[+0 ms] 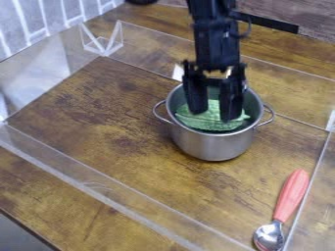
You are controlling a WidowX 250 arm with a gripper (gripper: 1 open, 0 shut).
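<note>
A steel pot (210,144) with two side handles stands on the wooden table. Inside it lies a pale green, bumpy oblong vegetable (203,123), partly hidden by the black gripper (214,106), which is lowered into the pot's mouth over it. The gripper is blurred, so whether its fingers touch the vegetable, or how far apart they are, is unclear.
A scoop with a pink handle (291,196) lies at the lower right. Clear plastic walls surround the work area. The wooden floor left of the pot (92,127) is bare.
</note>
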